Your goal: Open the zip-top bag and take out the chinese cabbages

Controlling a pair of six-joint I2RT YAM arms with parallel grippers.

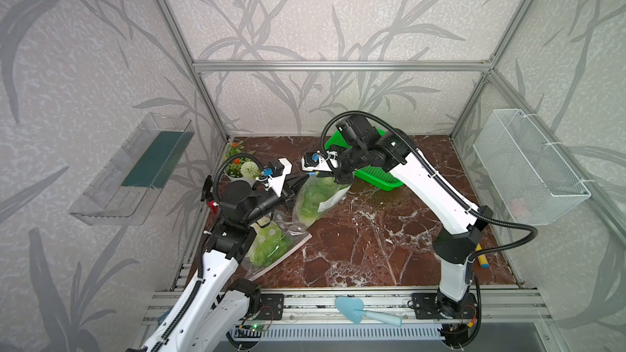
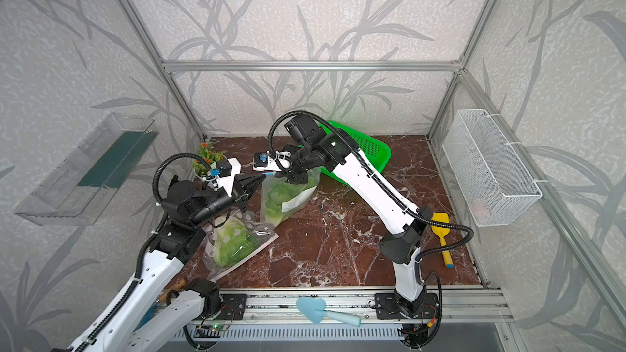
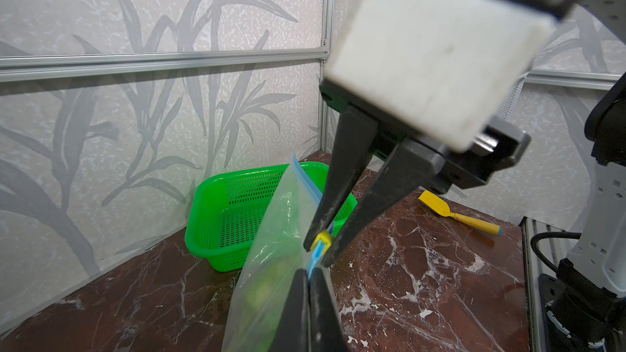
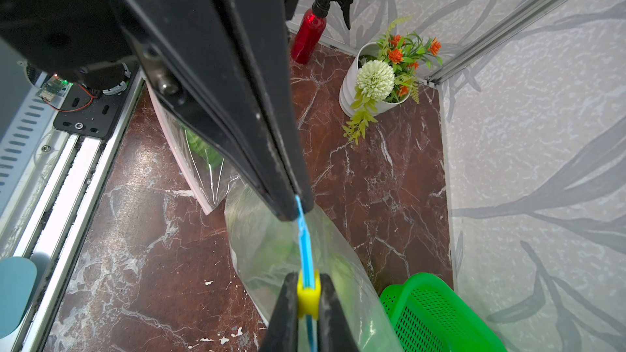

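Observation:
A clear zip top bag with pale green cabbage inside hangs between my two grippers. Its blue zip strip runs from one gripper to the other. On that strip, my left gripper is shut, pinching the thin blue edge between its fingertips. Just beyond, the fingers of my right gripper are shut on the yellow zip slider. The two sets of fingertips are close together. Whether the bag's mouth is parted is hard to tell.
Another clear bag with green vegetable lies under the left arm. Behind stands a green basket; a flower pot and red spray bottle are at the left. The front middle of the table is clear.

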